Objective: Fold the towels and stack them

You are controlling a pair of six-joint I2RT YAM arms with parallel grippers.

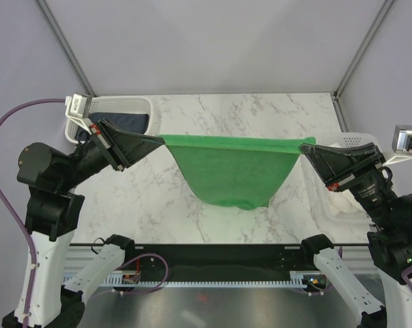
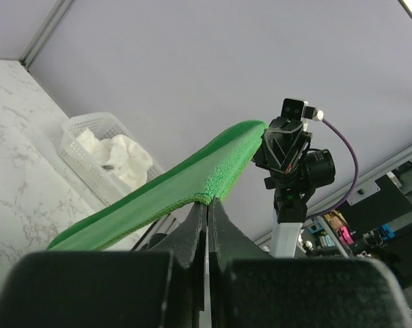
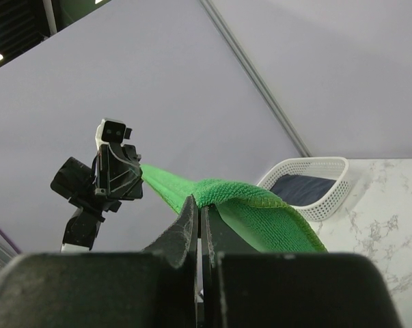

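A green towel point(image 1: 233, 171) hangs stretched between my two grippers, its body draping down over the marble table. My left gripper point(image 1: 159, 141) is shut on the towel's upper left corner; in the left wrist view its fingertips point(image 2: 201, 210) pinch the fuzzy edge. My right gripper point(image 1: 306, 147) is shut on the upper right corner, and in the right wrist view the towel point(image 3: 240, 212) folds over where the fingers meet.
A white basket with dark cloth point(image 1: 124, 121) sits at the back left, and a white basket point(image 2: 89, 157) with white cloths is at the right. The back of the marble table point(image 1: 240, 109) is otherwise clear.
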